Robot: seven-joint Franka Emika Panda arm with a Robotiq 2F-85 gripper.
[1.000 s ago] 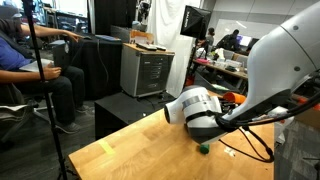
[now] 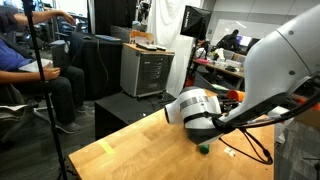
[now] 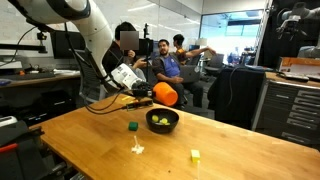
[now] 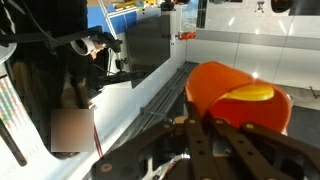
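In the wrist view an orange cup (image 4: 215,90) reaches out from my gripper, its mouth facing away. Something yellow (image 4: 252,92) shows inside it. Exterior view 2 has the same cup (image 3: 163,94) tipped sideways in the air above the black bowl (image 3: 162,128), with my gripper (image 3: 150,95) shut on it. Several yellow-green pieces (image 3: 160,120) lie in the bowl. The first exterior view hides the bowl behind the white arm (image 2: 200,122), but some of the cup shows past it.
On the wooden table lie a green block (image 3: 132,126), a white piece (image 3: 137,149) and a yellow block (image 3: 195,156). Bare tabletop (image 3: 245,140) stretches to the right of the bowl. People (image 3: 180,66) are in the background.
The arm's upper links look slightly shifted, while the gripper end stays in nearly the same place. The visible objects on the table have not moved.
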